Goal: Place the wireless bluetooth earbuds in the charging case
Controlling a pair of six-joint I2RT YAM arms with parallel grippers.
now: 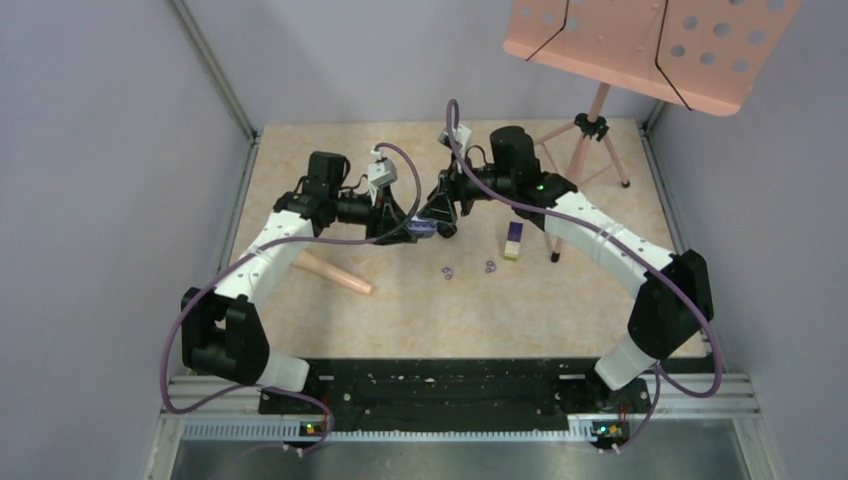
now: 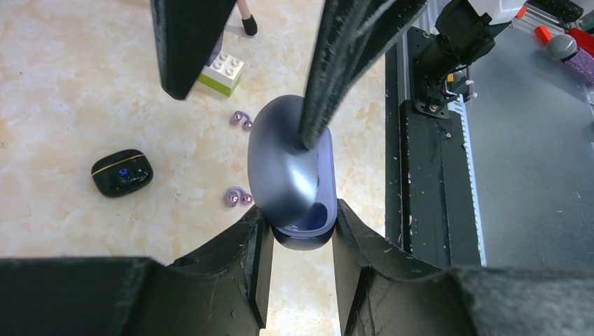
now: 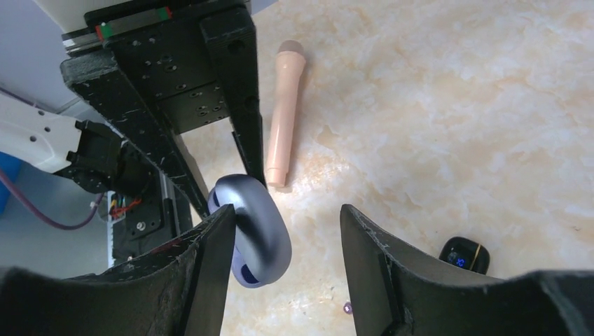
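Observation:
The purple-grey charging case (image 2: 284,168) is held upright in my left gripper, shut on its lower end; an inner tray shows behind its rounded shell. My right gripper is open around the case's upper part, one finger over or against the shell in both wrist views; contact is unclear. Two small purple pieces, probably clip earbuds, lie on the table (image 2: 140,231): one nearer, the other (image 2: 241,120) farther off.
A black oval case (image 2: 122,173) lies on the table, with a block stack (image 1: 513,240), a peach cylinder (image 1: 333,271) and a pink stand (image 1: 583,150) around. The front middle of the table is clear.

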